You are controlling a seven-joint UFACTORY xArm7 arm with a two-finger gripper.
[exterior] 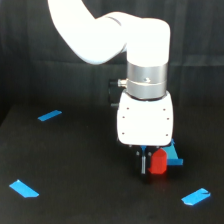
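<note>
A small red object point(159, 162) lies on the dark table, right beside the tip of my gripper point(145, 160). The arm hangs from above with its white hand over this spot, the fingers pointing down. Part of the red object may be hidden behind the fingers. The fingers stand close together there, with the red object just to the right of them. Just behind the red object, a blue patch or object point(174, 154) shows, partly covered by the hand.
Blue tape strips mark the table: a left rear strip point(49, 115), a left front strip point(24, 188) and a right front strip point(196, 197). Dark curtains hang at the back. The left and front of the table are clear.
</note>
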